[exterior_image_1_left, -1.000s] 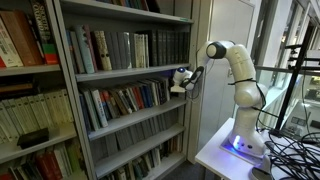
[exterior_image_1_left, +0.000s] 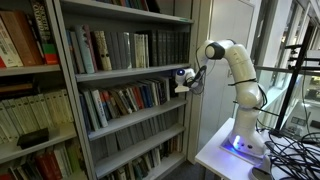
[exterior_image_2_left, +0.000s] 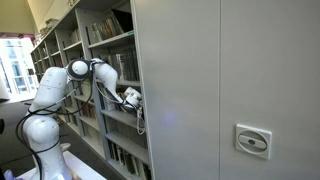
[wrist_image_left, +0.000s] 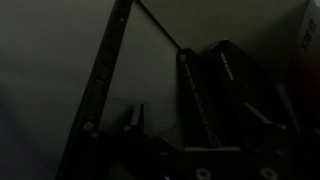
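Note:
My gripper (exterior_image_1_left: 181, 91) is at the right end of the bookcase's middle shelf, close to the books (exterior_image_1_left: 153, 94) that stand there. It also shows at the shelf in exterior view 2, where its fingers are too small to make out. The wrist view is very dark. In it, my gripper is open, its fingertips wide apart. A thin dark book (wrist_image_left: 197, 95) stands in line with the gap, beside a broader dark book (wrist_image_left: 237, 80). Whether the fingers touch either one, I cannot tell.
Full rows of books (exterior_image_1_left: 155, 48) line the shelf above. A shelf upright (wrist_image_left: 100, 75) runs along the left of the wrist view. The cabinet side panel (exterior_image_2_left: 180, 90) stands close to the arm. A white table (exterior_image_1_left: 225, 160) lies below, with cables (exterior_image_1_left: 295, 155) to its right.
The gripper has shifted and turned slightly at the right end of the shelf over the last second. The books and the arm's base look unchanged.

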